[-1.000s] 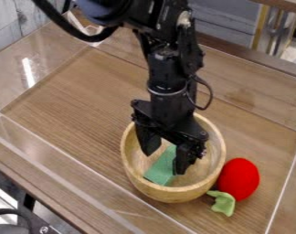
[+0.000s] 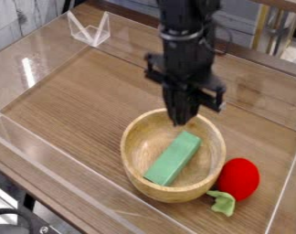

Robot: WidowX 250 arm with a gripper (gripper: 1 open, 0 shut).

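Note:
My gripper (image 2: 180, 113) hangs above the back rim of a tan bowl (image 2: 136, 146), its dark housing pointing down; whether its small tip is open or shut is hard to see. Inside the bowl lies a light green oblong block (image 2: 174, 158), slanting from lower left to upper right, with nothing of mine on it.
A red round vegetable with green leaves (image 2: 237, 179) sits right of the bowl. A clear wire-like object (image 2: 90, 26) is at the back left. The wooden table (image 2: 65, 110) is free on the left. A dark shape is at the bottom left corner.
My gripper has risen and moved back, out of the bowl to above its far rim. The green block is now uncovered in the bowl.

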